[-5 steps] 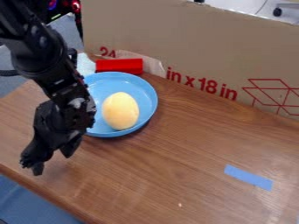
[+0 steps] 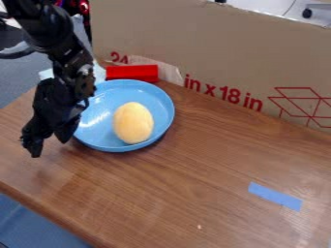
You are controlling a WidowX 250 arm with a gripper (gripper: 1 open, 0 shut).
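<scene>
A blue plate rests on the wooden table with a pale yellow, egg-shaped object on its right half. My black gripper is at the plate's left edge, low over the table, fingers pointing down. Whether its fingers are apart or closed on something is hard to tell against the dark arm.
A red object with pale material lies behind the plate, against a large cardboard box. A blue tape strip is stuck at the right. The table's front and right are clear.
My gripper has moved back, away from the table's front edge toward the plate's left side. The plate and yellow object look unmoved.
</scene>
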